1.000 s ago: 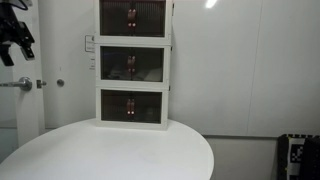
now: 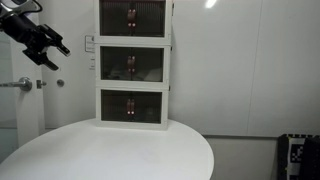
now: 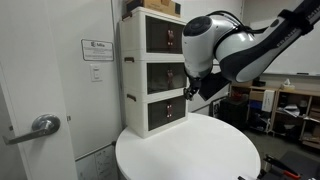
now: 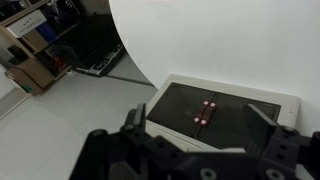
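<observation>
A white cabinet (image 2: 133, 85) of three stacked sections stands at the back of the round white table (image 2: 110, 152). Its dark doors carry reddish-brown handles in pairs, and all look closed. In exterior view 1 my gripper (image 2: 59, 58) hangs in the air left of the cabinet, its fingers spread with nothing between them. The wrist view looks down past the fingers onto one cabinet section, with a pair of red handles (image 4: 205, 112) showing between them. No contact with the cabinet is visible.
The tabletop (image 3: 190, 152) is bare apart from the cabinet. A door with a metal lever handle (image 3: 38, 128) is at the left. Wooden shelving (image 3: 290, 115) stands beyond the table at the right.
My gripper has come further into view from the left edge, moving right toward the cabinet, and has turned from pointing down to slanting rightward. Cabinet and table have not moved.
</observation>
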